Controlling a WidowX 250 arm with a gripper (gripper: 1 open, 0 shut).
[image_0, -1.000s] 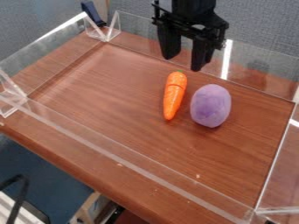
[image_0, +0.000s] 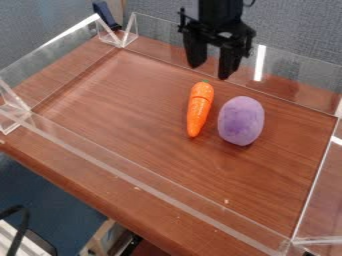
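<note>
My black gripper (image_0: 211, 56) hangs open at the top centre of the camera view, above the back part of the wooden table, its two fingers apart with nothing visible between them. Below it lies an orange carrot (image_0: 199, 108), long and tapered. To its right rests a purple oval object (image_0: 241, 120), like an eggplant or plum.
Clear plastic walls (image_0: 160, 210) border the wooden table (image_0: 114, 145). The left and front parts of the surface are bare. A dark blue object (image_0: 106, 15) sits at the back-left corner, and a dark cable lies off the table at the lower left.
The gripper has shifted slightly at the back centre over the last second. The carrot and purple object have not moved.
</note>
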